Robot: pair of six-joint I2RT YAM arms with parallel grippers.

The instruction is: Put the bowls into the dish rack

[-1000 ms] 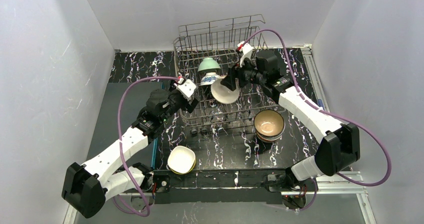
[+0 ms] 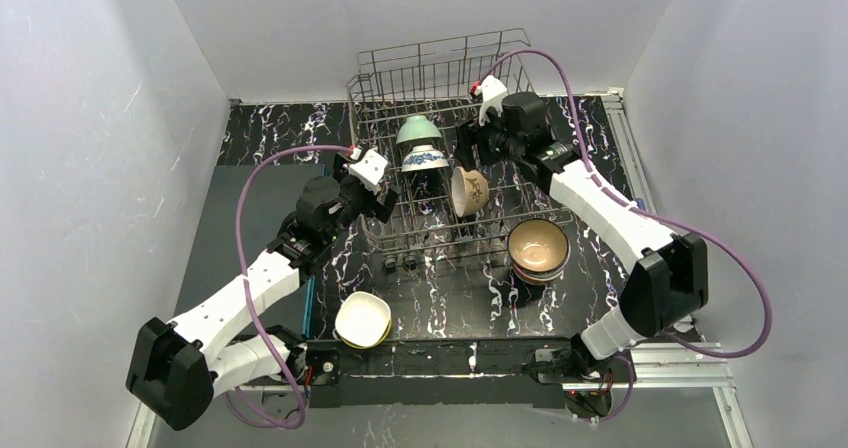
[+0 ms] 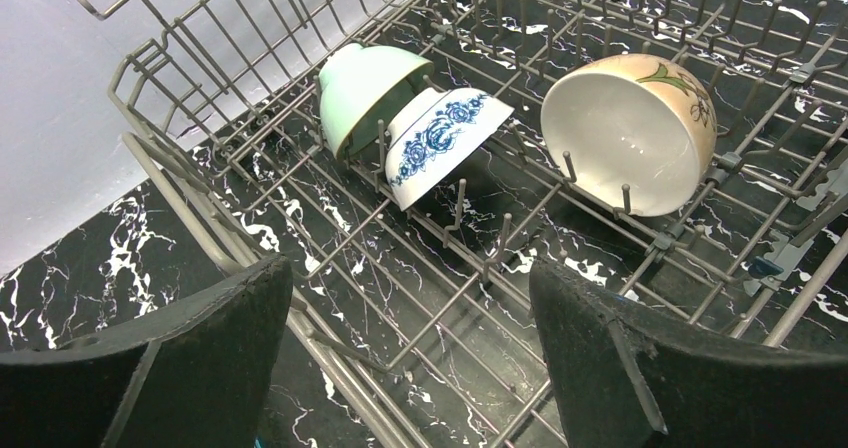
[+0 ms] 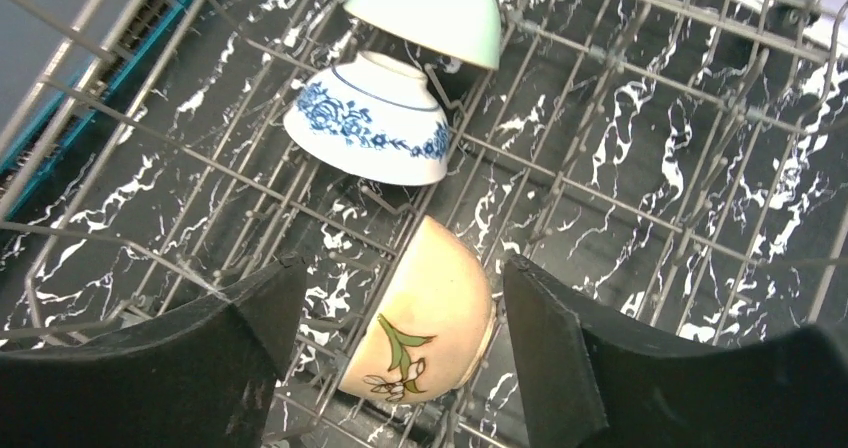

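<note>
In the wire dish rack, a pale green bowl and a white bowl with blue flowers lean one behind the other. To their right in the left wrist view, a tan flowered bowl stands tipped on its side between the tines. My right gripper is parted above this tan bowl, apparently with nothing held. At the rack's left side, my left gripper is open and empty. Outside the rack, in the top view, sit a stack of brown-lined bowls at the right and cream square bowls at the front left.
Upright tines rise throughout the rack, and its side rail runs by my left gripper. A grey mat covers the left. Bare marble counter lies between the two outside stacks.
A second ago the tan bowl lay tilted, its white inside facing up, at my right gripper. Now it rests on its side, free of the gripper, which has risen and drawn back. The left arm barely shifted.
</note>
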